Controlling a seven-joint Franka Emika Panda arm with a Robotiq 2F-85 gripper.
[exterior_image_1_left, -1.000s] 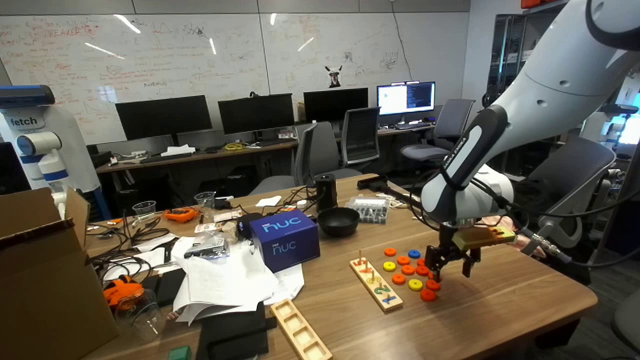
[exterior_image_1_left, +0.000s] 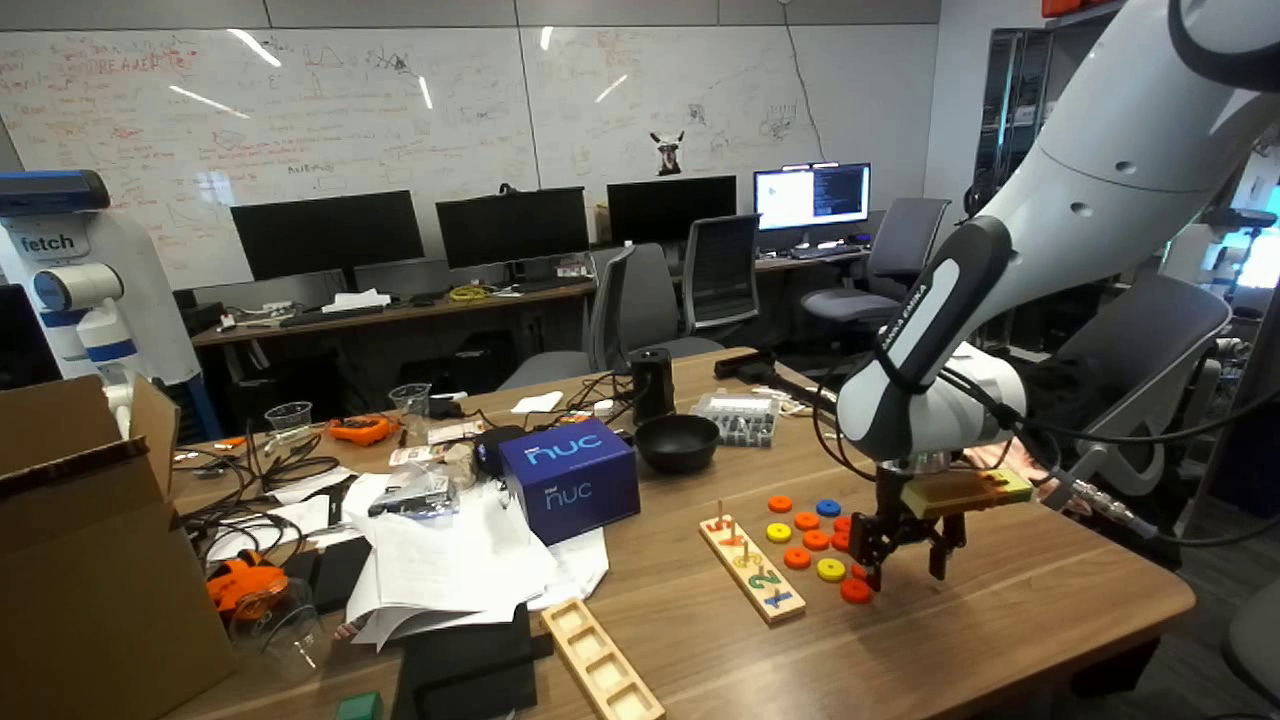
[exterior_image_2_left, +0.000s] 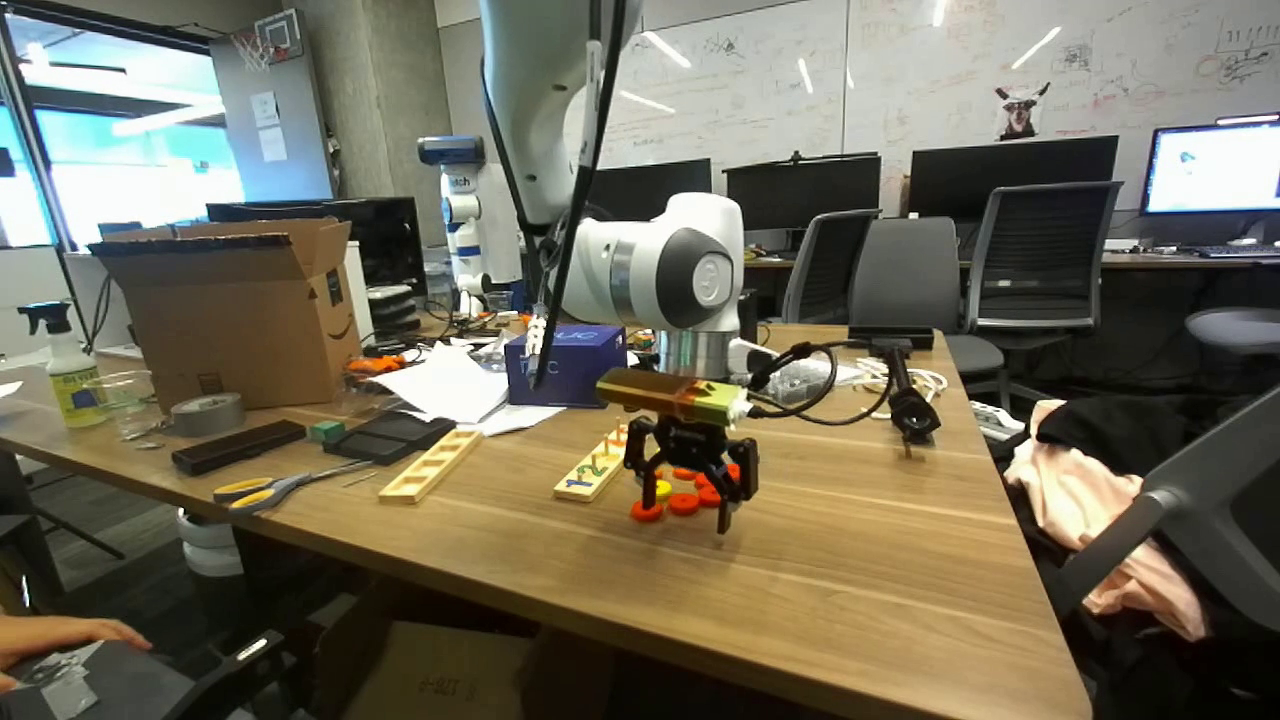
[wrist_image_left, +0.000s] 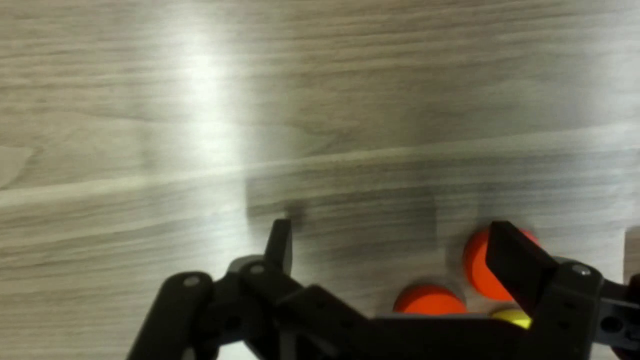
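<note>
My gripper (exterior_image_1_left: 908, 578) stands open and low over the table, its fingers pointing down with nothing between them. In the wrist view the right finger (wrist_image_left: 519, 264) overlaps an orange ring (wrist_image_left: 478, 264) from above; whether they touch I cannot tell. A second orange ring (wrist_image_left: 430, 300) and part of a yellow one (wrist_image_left: 514, 317) show at the lower edge. Beside the gripper, several orange rings, yellow rings (exterior_image_1_left: 830, 570) and a blue ring (exterior_image_1_left: 828, 508) lie flat in a loose cluster. A wooden peg board (exterior_image_1_left: 753, 569) with coloured numerals and upright pegs lies left of them.
A wooden tray with compartments (exterior_image_1_left: 602, 662) lies near the front. Behind the rings stand a black bowl (exterior_image_1_left: 677, 443) and a blue NUC box (exterior_image_1_left: 571, 480). Papers and cables crowd the left side. Bare table (exterior_image_2_left: 864, 564) lies to the gripper's right.
My gripper has moved lower and slightly toward the front of the table, and now hides part of an orange ring. The rings look unmoved, and the fingers stay open.
</note>
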